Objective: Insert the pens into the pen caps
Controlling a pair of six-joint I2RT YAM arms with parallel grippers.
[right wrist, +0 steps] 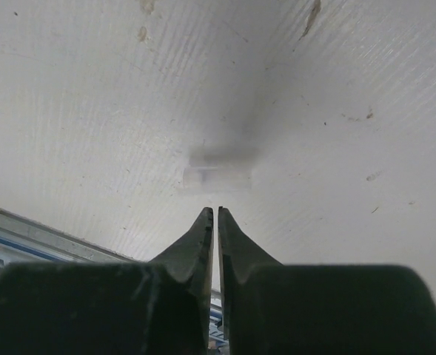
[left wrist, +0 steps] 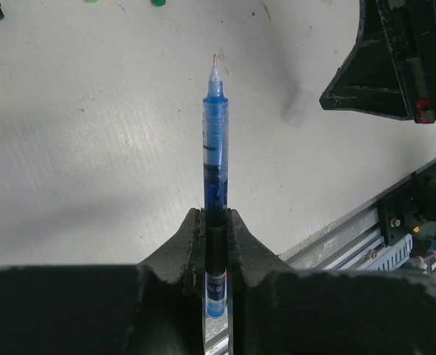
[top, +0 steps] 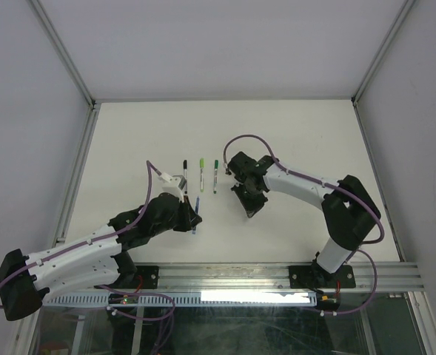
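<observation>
A blue pen [left wrist: 216, 140] stands tip-up in the left wrist view, with my left gripper shut on its lower part. The thin pen tip points away from the fingers. In the right wrist view the clear pen cap [right wrist: 218, 178] is faint and lies crosswise, just ahead of the fingertips and outside them. My right gripper is shut there, only a sliver of a gap between its fingers and nothing in it. The left wrist view also shows the cap, a pale shape left of the dark right fingers [left wrist: 366, 92].
Toward the back of the table lie a black-ended pen [top: 186, 174], a bright green-ended pen [top: 201, 174] and a dark green-ended pen [top: 215, 177]. The white table [top: 299, 126] is otherwise bare at the back and right. A metal rail [top: 203, 272] runs along its front edge.
</observation>
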